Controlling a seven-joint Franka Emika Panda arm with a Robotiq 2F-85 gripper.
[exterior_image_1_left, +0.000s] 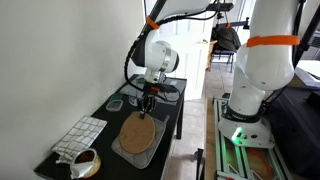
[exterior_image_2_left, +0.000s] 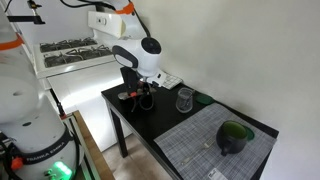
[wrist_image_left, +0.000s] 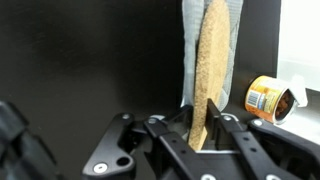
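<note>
A round cork-brown disc (exterior_image_1_left: 138, 132) lies over a grey quilted pad (exterior_image_1_left: 153, 151) on the black table. My gripper (exterior_image_1_left: 148, 101) is low at the disc's far edge. In the wrist view the disc (wrist_image_left: 212, 55) looks long and narrow, with its near end reaching between the fingers of the gripper. The fingers stand close to the cork on both sides; whether they press on it cannot be told. Part of the grey pad (wrist_image_left: 190, 40) shows along the disc. From the other side, the gripper is dark and hard to make out.
A dark green pot (exterior_image_2_left: 232, 137), a checked cloth (exterior_image_2_left: 188, 147) and a glass jar (exterior_image_2_left: 184, 99) stand on the table, with a green lid (exterior_image_2_left: 205, 98) behind. An orange-labelled can (wrist_image_left: 267, 98) is beside the pad. Bare black tabletop (wrist_image_left: 85, 60) lies left in the wrist view.
</note>
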